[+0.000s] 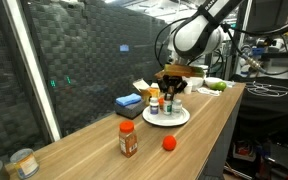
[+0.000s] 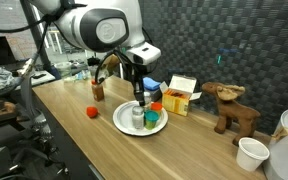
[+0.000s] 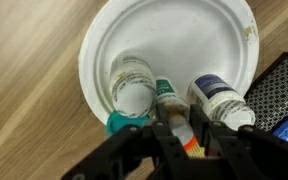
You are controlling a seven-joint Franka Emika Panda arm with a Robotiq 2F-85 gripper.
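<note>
A white plate (image 1: 152, 121) on the wooden table holds several small bottles and containers. In the wrist view my gripper is shut on a slim bottle with a green band (image 3: 165, 88), just inside the plate's rim. A bottle with a white cap (image 3: 134, 92) stands left of it, and a bottle with a dark blue label (image 3: 216, 93) stands right of it. A teal container (image 3: 123, 121) and an orange item (image 3: 191, 145) are partly hidden by the gripper. Whether the held bottle touches the plate is unclear.
A red-lidded jar (image 1: 128, 139) and a red ball (image 1: 169, 143) are near the table's front. An open orange box (image 2: 181, 94), a brown plush animal (image 2: 233, 108) and a white cup (image 2: 251, 153) line the back. Bare table lies right of the plate in exterior view 2.
</note>
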